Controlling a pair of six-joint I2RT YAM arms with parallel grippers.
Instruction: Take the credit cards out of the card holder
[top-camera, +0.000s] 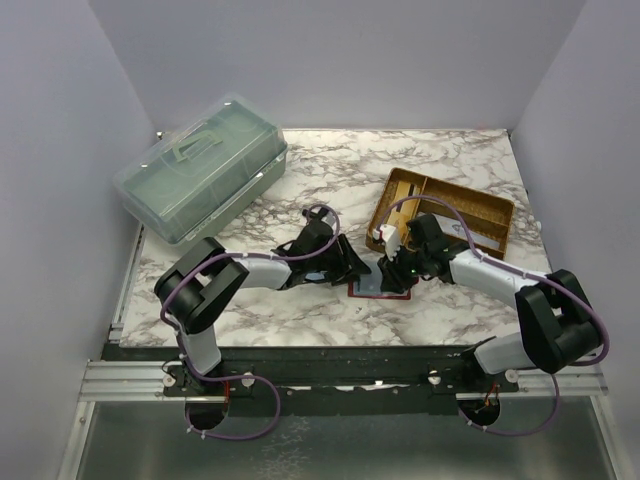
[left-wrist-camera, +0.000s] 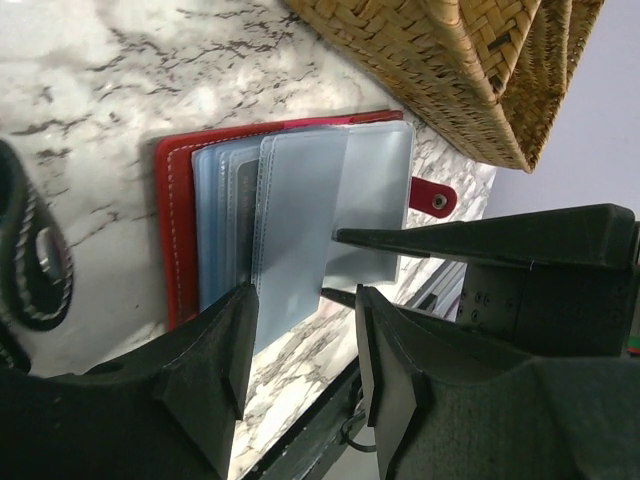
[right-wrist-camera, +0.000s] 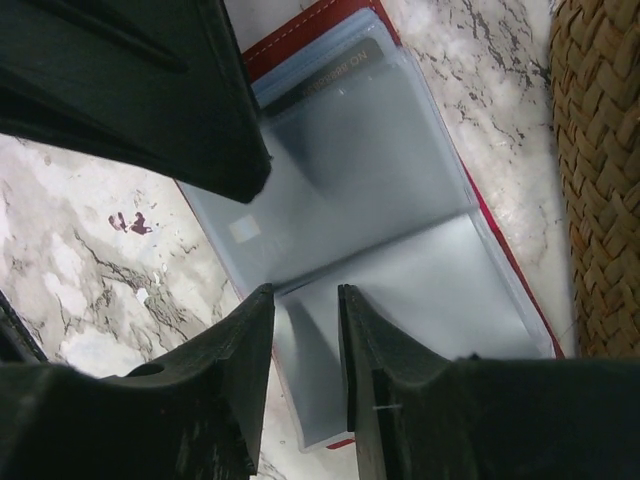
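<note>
The card holder (left-wrist-camera: 298, 200) lies open on the marble table, red cover with clear plastic sleeves. My left gripper is over its left part, fingertips parted at the stack of sleeves; no card shows between them. My right gripper presses onto the right-hand sleeves (right-wrist-camera: 420, 290), its fingertips close together at a sleeve edge; whether it pinches something is hard to see. In the top view both grippers (top-camera: 352, 268) (top-camera: 390, 275) meet over the holder, partly hiding it.
A woven divided basket (top-camera: 480, 205) stands just behind the holder at right. A large translucent green case (top-camera: 200, 165) lies at back left. The table's front edge is close below the holder; bare marble is at back centre.
</note>
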